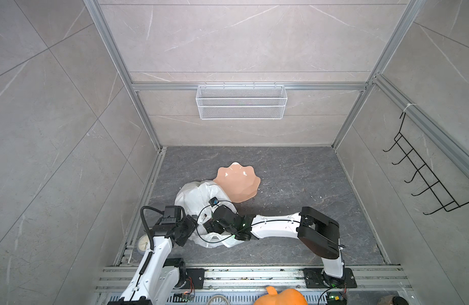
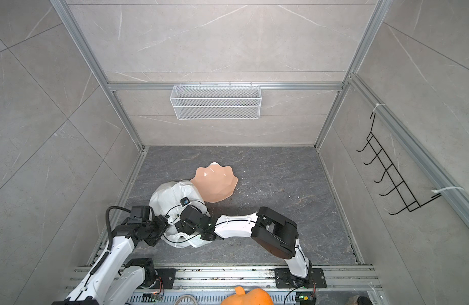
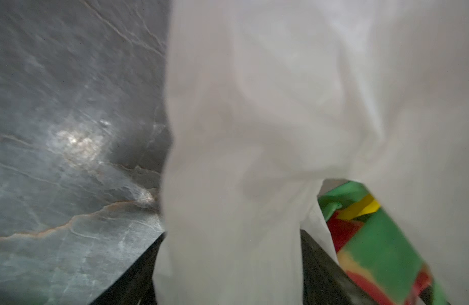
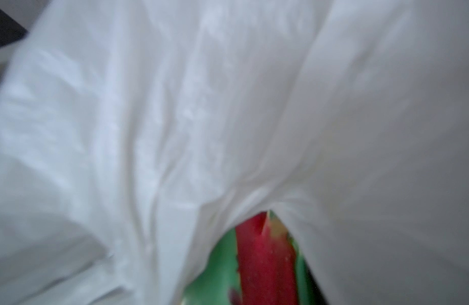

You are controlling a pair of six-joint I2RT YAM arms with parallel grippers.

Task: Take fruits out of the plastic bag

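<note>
The white plastic bag (image 1: 193, 195) lies crumpled at the left of the floor, beside the pink bowl. My left gripper is open at its edge, and a fold of the bag (image 3: 229, 178) shows between the spread fingers. Through a gap, a green, red and yellow patterned surface (image 3: 379, 244) shows; whether it is fruit or printed plastic I cannot tell. My right gripper (image 1: 210, 223) is over the bag's front part, its fingertips hard to make out. In the right wrist view, white plastic fills most of the picture, with red and green (image 4: 265, 259) in an opening.
The pink scalloped bowl (image 1: 238, 182) stands empty behind the bag. To the right, the grey floor (image 1: 300, 178) is clear. A white wire basket (image 1: 241, 102) hangs on the back wall and a black hook rack (image 1: 422, 170) on the right wall.
</note>
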